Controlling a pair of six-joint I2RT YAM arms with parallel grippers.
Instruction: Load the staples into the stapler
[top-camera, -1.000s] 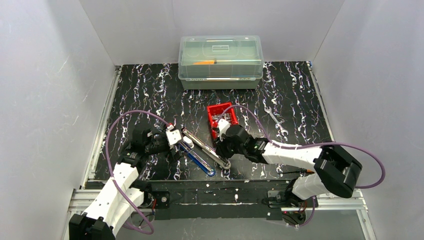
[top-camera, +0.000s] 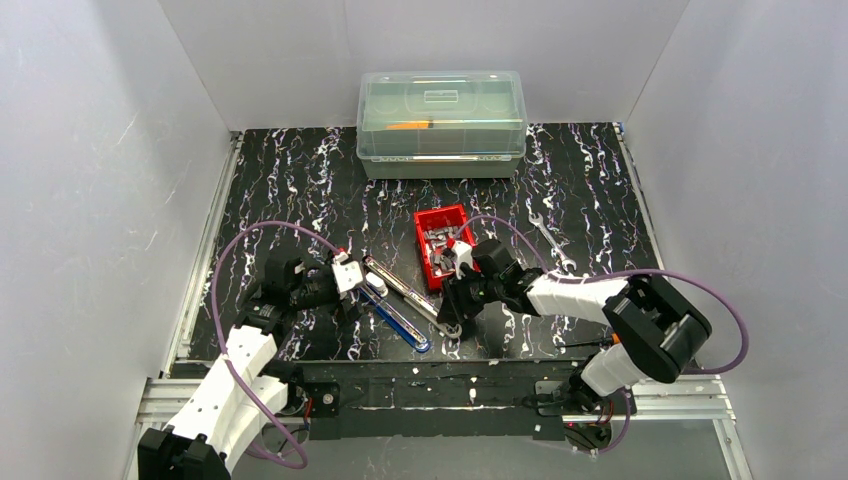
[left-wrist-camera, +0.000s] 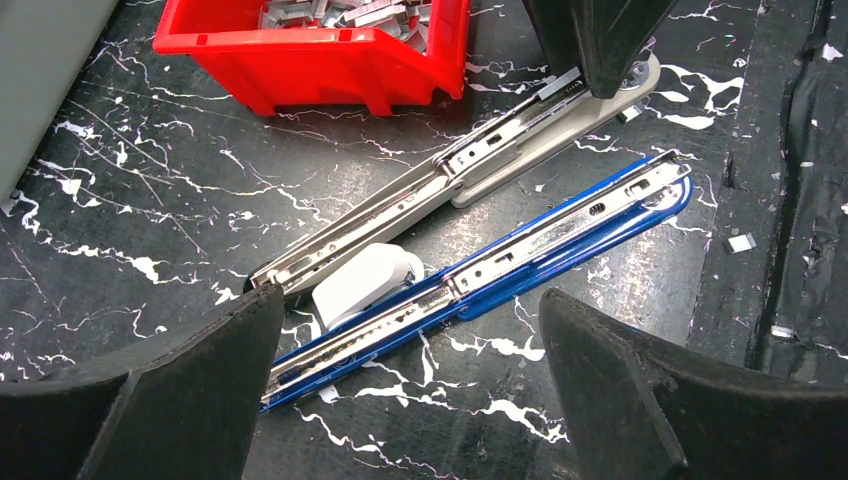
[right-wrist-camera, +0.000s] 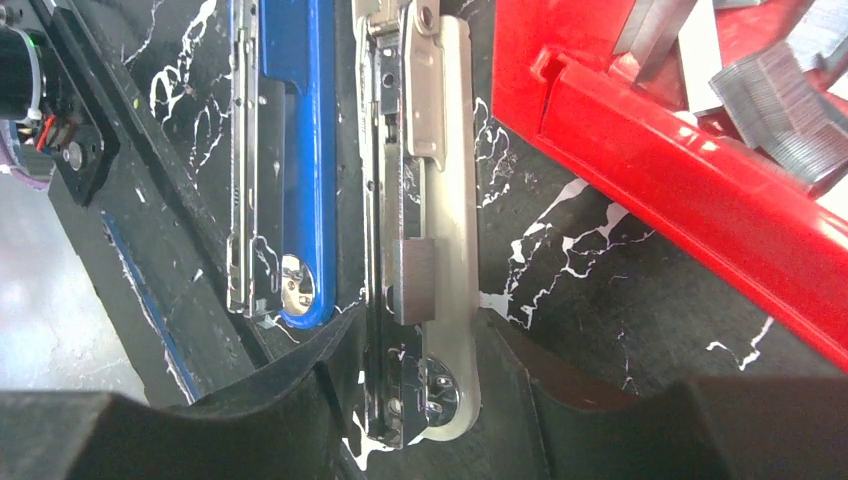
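Note:
The grey stapler (right-wrist-camera: 456, 200) lies opened out on the dark table, its magazine exposed. A short staple strip (right-wrist-camera: 416, 280) sits at the magazine near its front end, sticking out to one side in the right wrist view. My right gripper is open around that front end, one finger on each side, with the strip just beyond the fingertips. Beside it lies an opened blue stapler (left-wrist-camera: 590, 240). My left gripper stands open above the handle ends of both staplers, holding nothing. Whether the strip is fully seated cannot be told.
Loose staple strips (right-wrist-camera: 785, 115) fill a red bin (top-camera: 466, 215) close behind the grey stapler. A white piece (left-wrist-camera: 365, 280) lies between the staplers. A wrench (top-camera: 548, 236) is at the right, a lidded box (top-camera: 440, 165) at the back. The table's right side has free room.
My right gripper has moved a little to the right. The left arm and both staplers look unmoved.

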